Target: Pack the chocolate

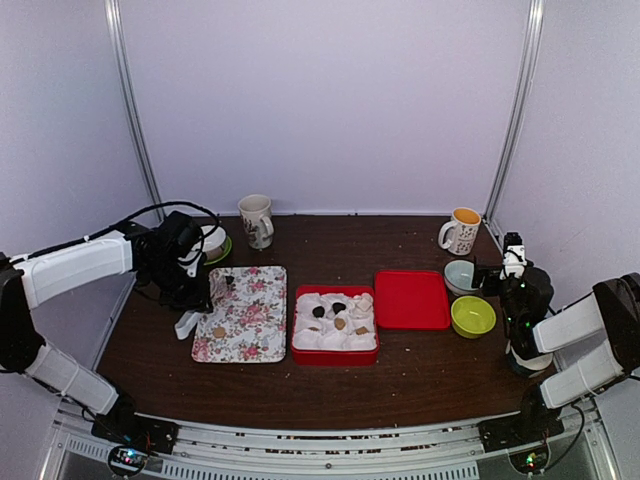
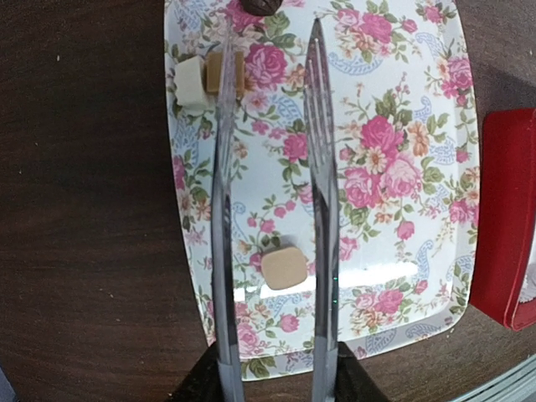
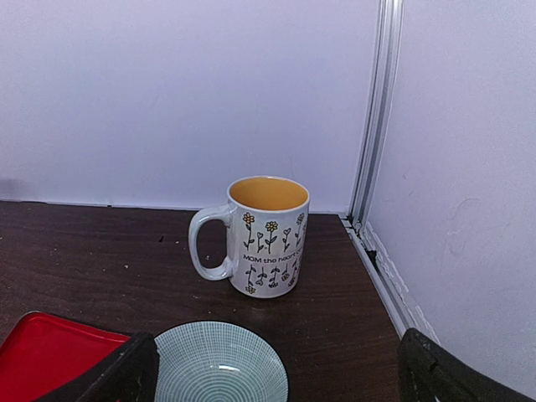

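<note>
A floral tray [image 1: 255,315] carries a dark chocolate [image 2: 261,5], a cream piece [image 2: 191,84], a caramel piece [image 2: 236,67] and a beige piece [image 2: 285,268]. My left gripper [image 1: 205,300] is over the tray's left part, shut on a pair of forks, whose tines [image 2: 320,100] hang above the pieces, with no chocolate visible between them. A red box [image 1: 335,355] with white lining holds several chocolates. My right gripper [image 1: 485,275] stands open at the right, by the bowls, with nothing between its fingers in view.
A red lid [image 1: 412,300] lies right of the box. A blue bowl [image 1: 460,268] and a green bowl [image 1: 473,316] sit beside it. Mugs [image 1: 255,220] stand at the back, stacked bowls [image 1: 215,240] behind the tray. The front of the table is clear.
</note>
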